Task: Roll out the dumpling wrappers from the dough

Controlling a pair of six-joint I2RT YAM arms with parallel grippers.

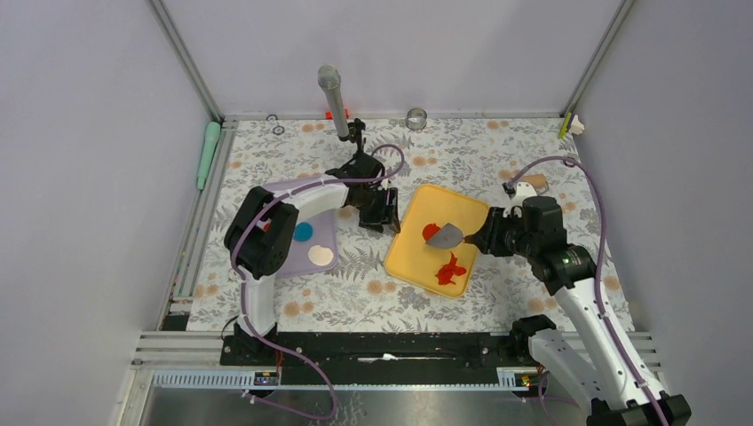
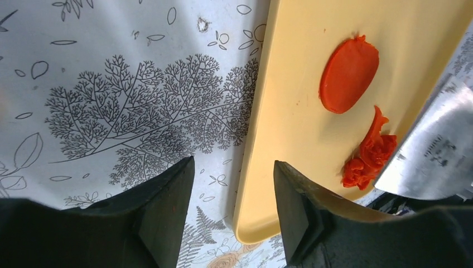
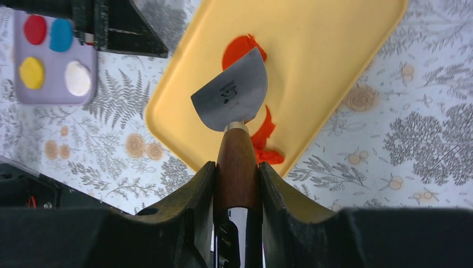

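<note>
On the yellow tray (image 1: 413, 266) lie a flat red dough disc (image 2: 348, 75) and a crumpled red scrap (image 2: 368, 159). My right gripper is shut on the brown wooden handle of a metal scraper (image 3: 231, 92), whose blade hangs over the tray, partly covering the disc in the top and right wrist views. My left gripper stands open just left of the tray's edge, nothing between its fingers.
A purple tray (image 3: 56, 95) with coloured discs sits at the left, partly under my left arm. A microphone-like device (image 1: 330, 89) and a glass (image 1: 416, 120) stand at the back.
</note>
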